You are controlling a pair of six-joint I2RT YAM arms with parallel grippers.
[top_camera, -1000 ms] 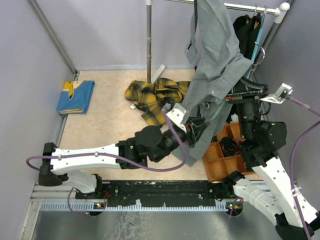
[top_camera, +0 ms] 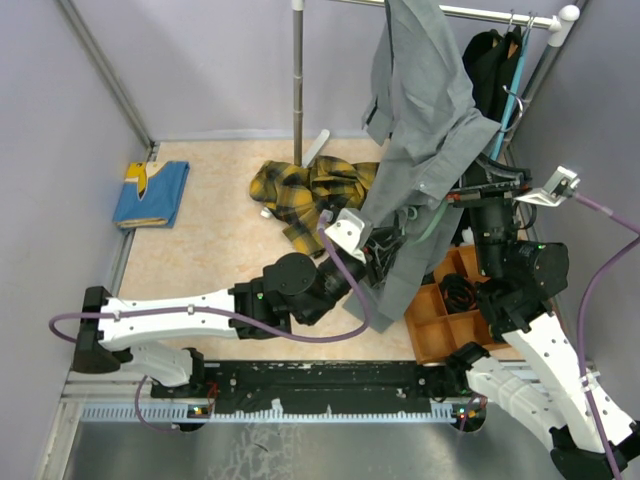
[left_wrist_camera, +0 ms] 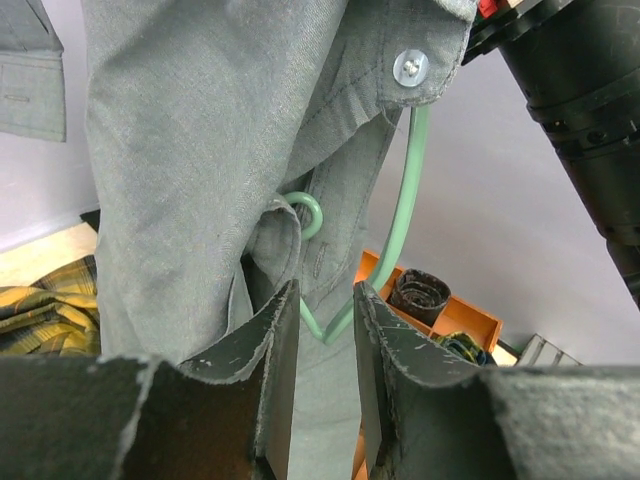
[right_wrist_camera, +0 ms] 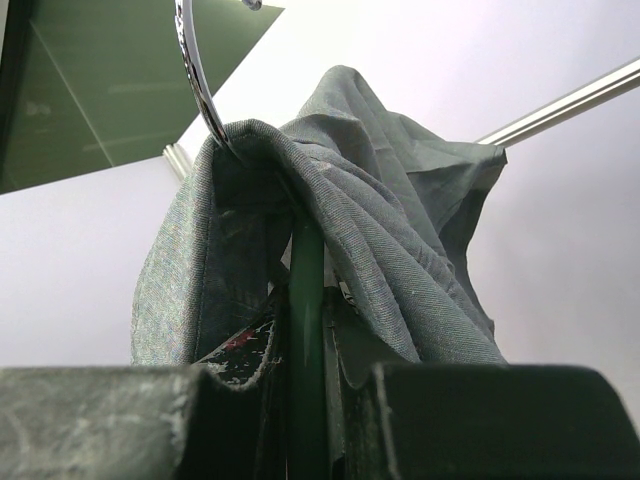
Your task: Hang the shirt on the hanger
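The grey shirt hangs long and folded from my right gripper, draped over a green hanger whose bottom corner and hook-like loop show among the folds in the left wrist view. My right gripper is shut on the hanger, with shirt cloth over it and a metal hook above. My left gripper is part open low by the hanger's lower corner, its fingertips apart just in front of the green bar and cloth; I cannot tell that it touches either.
A yellow plaid cloth and a folded blue cloth lie on the table. An orange divided box sits at the right. Dark garments hang on the rail behind.
My left arm has shifted slightly near the shirt's lower part, its wrist now a little further left than about a second ago. The right arm is nearly still.
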